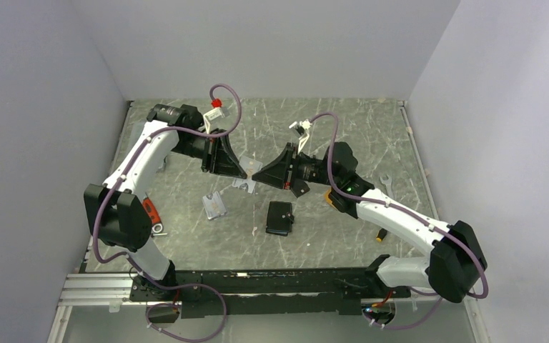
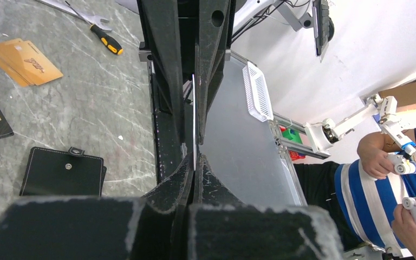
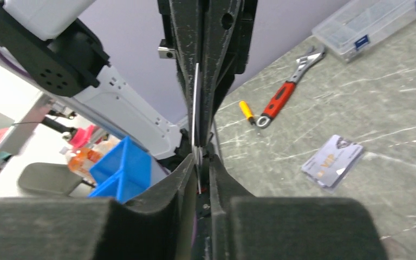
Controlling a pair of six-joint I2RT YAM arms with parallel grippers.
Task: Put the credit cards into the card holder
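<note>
In the top view a silvery card (image 1: pixel 249 167) is held upright between the two facing grippers at mid-table. My left gripper (image 1: pixel 243 174) is shut on it; my right gripper (image 1: pixel 256 176) has its tips at the card's other side, their grip unclear; both wrist views show the card edge-on. The black card holder (image 1: pixel 279 218) lies below them. Silver cards (image 1: pixel 214 206) lie to the left, dark cards (image 1: pixel 300 187) and orange cards (image 2: pixel 24 59) to the right.
A red-handled wrench (image 3: pixel 279 100), a yellow screwdriver (image 3: pixel 246 111) and a clear box (image 3: pixel 357 32) are at the left side; a silver wrench (image 1: pixel 386 184) and screwdriver (image 1: pixel 381 234) at the right. The back of the table is largely clear.
</note>
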